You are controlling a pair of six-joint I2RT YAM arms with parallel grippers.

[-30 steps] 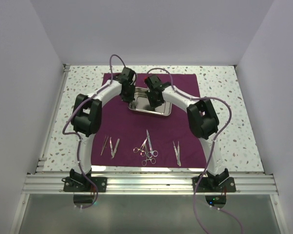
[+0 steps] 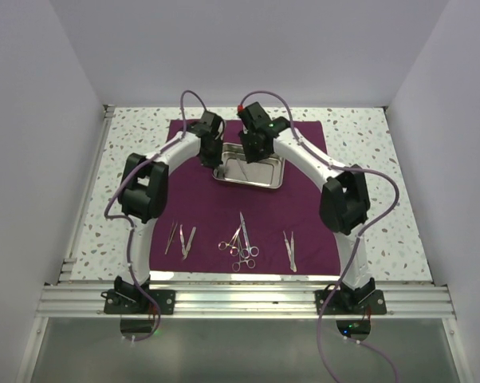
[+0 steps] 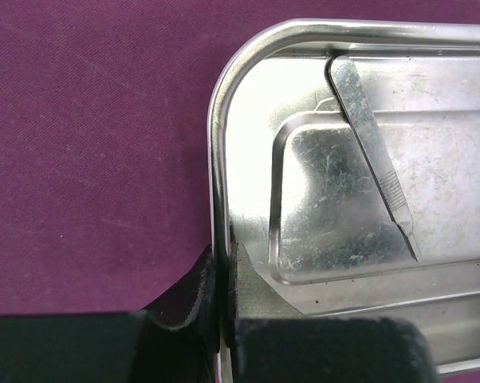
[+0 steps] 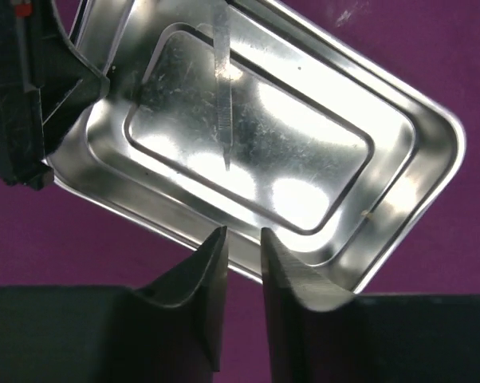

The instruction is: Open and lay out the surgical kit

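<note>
The metal tray [image 2: 260, 185] lies on the purple cloth near its far side. My left gripper is shut on the tray's left rim, one finger outside and the other inside. A slim flat metal instrument, looking like a scalpel [image 3: 369, 140], rests inside the tray near its left end, slanting across the floor. Over the tray, my right gripper is part open, with a narrow empty gap between its fingertips. In the right wrist view the same scalpel [image 4: 222, 96] lies beyond those fingertips, apart from them, its upper end cut off by the frame.
Nearer the cloth's front edge lie slim instruments [image 2: 189, 242] at left, several ring-handled tools [image 2: 243, 249] in the middle, and a pair of slim tools [image 2: 291, 250] at right. Bare purple cloth [image 2: 216, 209] separates them from the tray. Both arms are close together over the tray.
The tray has shifted slightly to the right. My right gripper has risen higher over the tray. The left gripper has barely moved; the laid-out instruments are unchanged.
</note>
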